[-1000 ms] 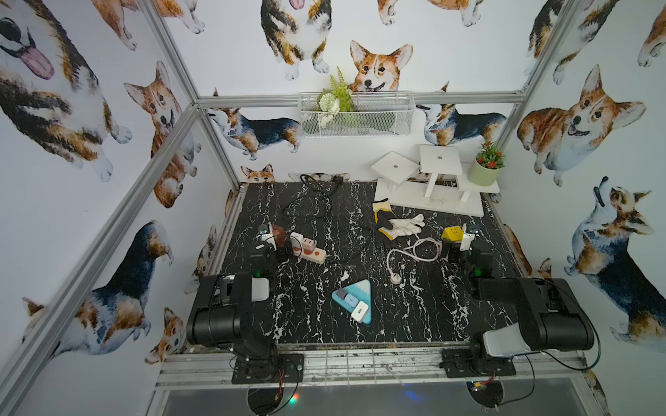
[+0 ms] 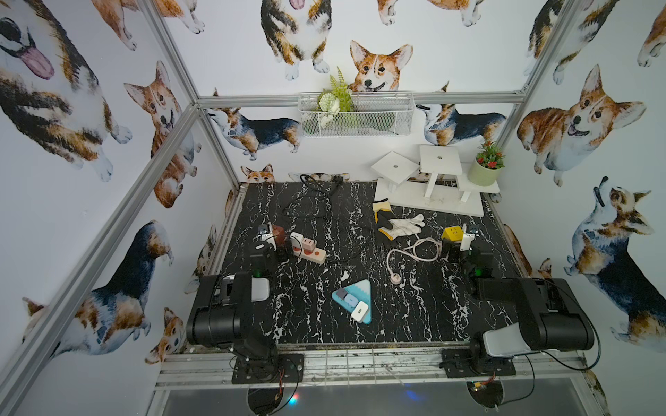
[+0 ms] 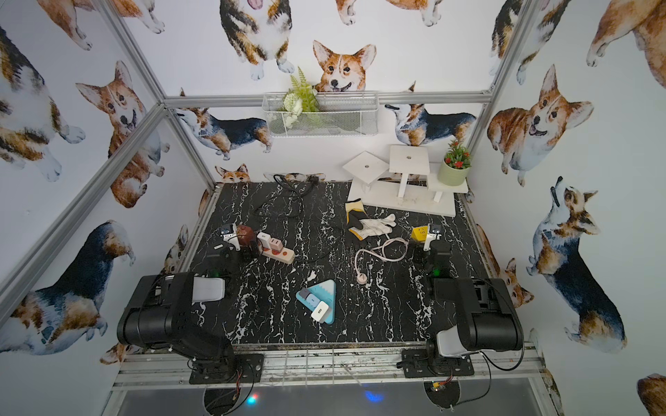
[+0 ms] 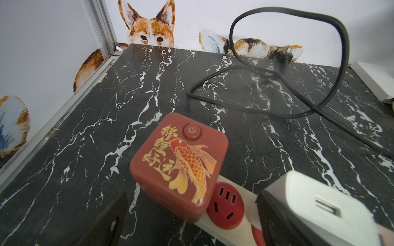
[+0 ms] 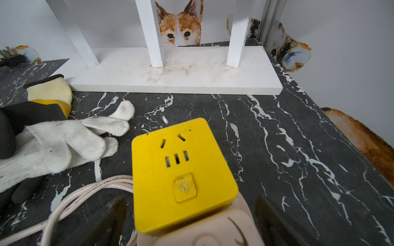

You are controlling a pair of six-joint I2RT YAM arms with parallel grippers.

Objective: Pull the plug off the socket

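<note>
In the left wrist view my left gripper is open just over a beige power strip with red sockets. A red adapter with a fish and a white charger are plugged into it; a pink plug sits there too. My right gripper is open over a pink power strip that bears a yellow cube plug. Nothing is held in either.
A blue triangular tray with small chargers lies at the front middle. Gloves, a white stand and a black cable lie behind. Most of the front table is clear.
</note>
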